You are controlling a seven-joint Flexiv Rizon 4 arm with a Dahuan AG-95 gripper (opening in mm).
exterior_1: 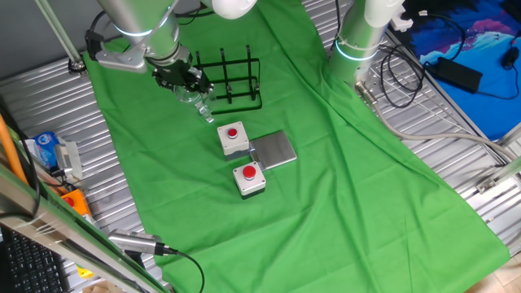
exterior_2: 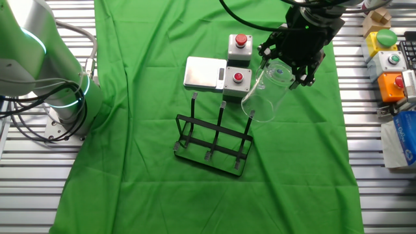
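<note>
My gripper (exterior_2: 285, 70) is shut on a clear glass cup (exterior_2: 272, 99), its dark fingers to either side of the glass. In exterior view 2 the cup hangs at a slant, its open rim toward the black rack; its handle is near the closer button box. Exterior view 1 has the gripper (exterior_1: 184, 86) at upper left, with the see-through cup (exterior_1: 190, 96) under it and the handle pointing toward the boxes. The glass is hard to make out, and the exact finger contact is partly hidden.
A black wire rack (exterior_2: 211, 147) stands on the green cloth (exterior_2: 292, 188). Two red-button boxes, one nearer (exterior_2: 237, 82) and one farther (exterior_2: 240, 49), adjoin a small flat scale (exterior_2: 204, 72). Open cloth lies across the front in exterior view 1. The base of my own arm (exterior_1: 358, 49) stands beyond the rack.
</note>
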